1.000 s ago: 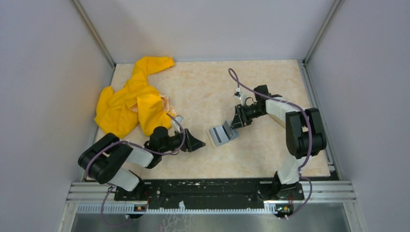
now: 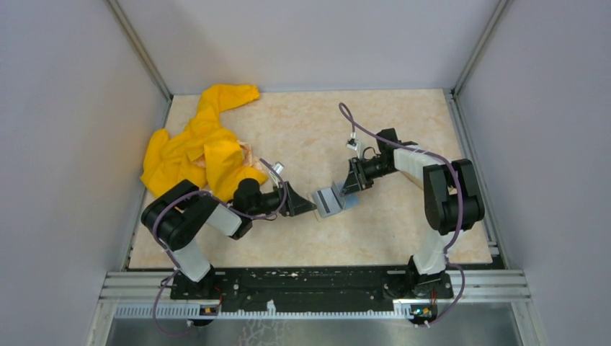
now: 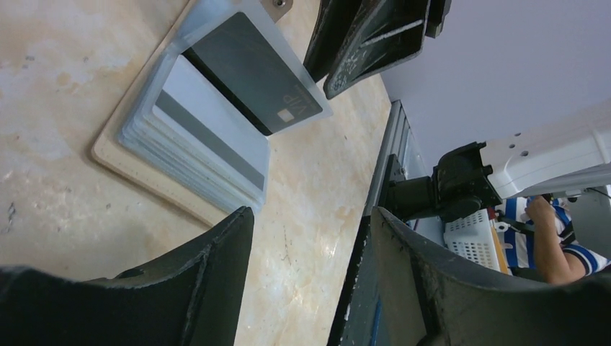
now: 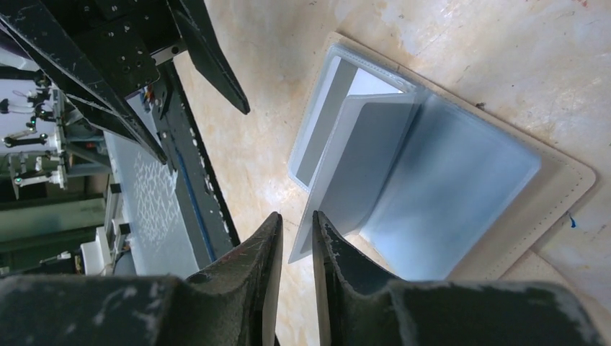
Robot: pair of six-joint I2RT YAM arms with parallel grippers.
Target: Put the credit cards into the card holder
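The open card holder [image 2: 328,202] lies mid-table on a beige base, with clear and grey sleeves; a grey card marked VIP [image 3: 259,65] shows in a raised sleeve in the left wrist view. My left gripper [image 2: 310,206] is open just left of the holder, nothing between its fingers. My right gripper [image 2: 354,184] is at the holder's right side, its fingertips close together at the edge of the raised sleeve; whether they grip it is unclear.
A yellow cloth [image 2: 180,155] covers the table's back left. The back middle and front right of the table [image 2: 389,231] are clear.
My left gripper has moved right and slightly toward the back, closer to the holder. The right arm has barely shifted.
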